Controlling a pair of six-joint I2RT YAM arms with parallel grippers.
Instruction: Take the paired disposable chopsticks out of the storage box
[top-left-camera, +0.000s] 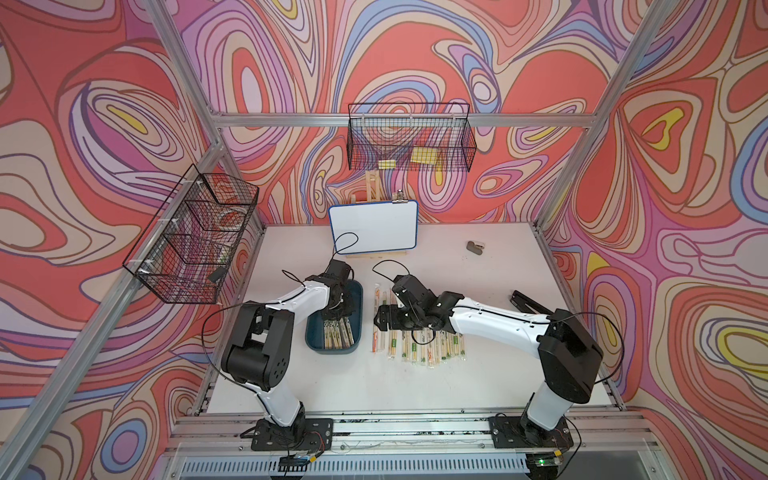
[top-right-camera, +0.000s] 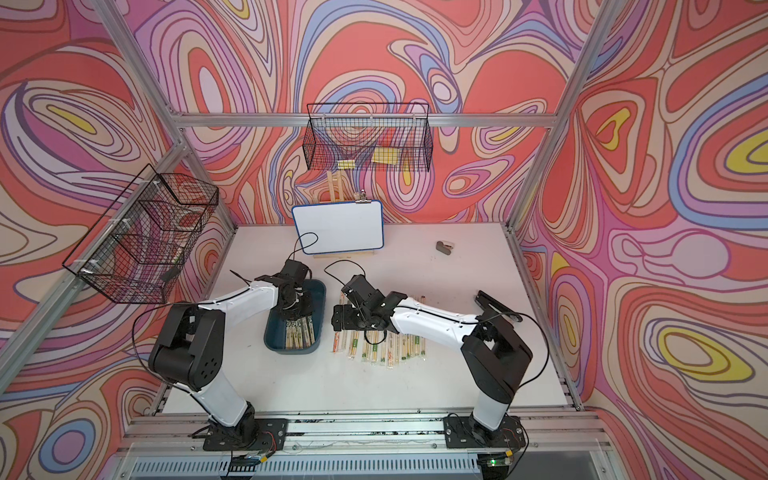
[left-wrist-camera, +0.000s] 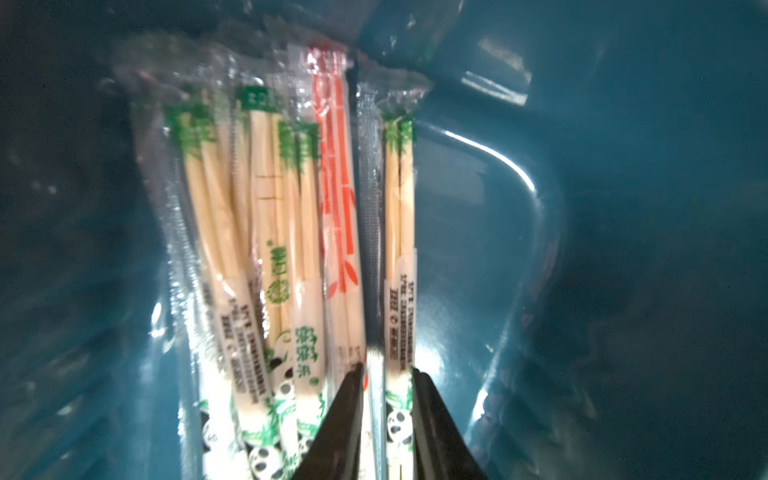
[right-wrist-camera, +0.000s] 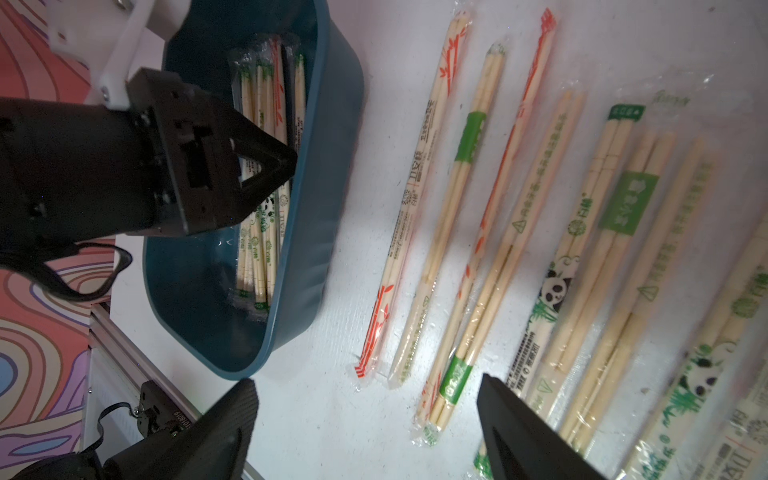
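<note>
The dark teal storage box holds several wrapped chopstick pairs, some green-marked, one red-printed. My left gripper is down inside the box, its slim black fingertips part open over the rightmost pairs, near a panda-printed pair; whether anything is between them is unclear. My right gripper stands open right of the box, above the pairs lying loose on the table.
Several wrapped pairs lie in a row right of the box. A whiteboard stands behind. A black object lies at the right; the table's back right is mostly clear.
</note>
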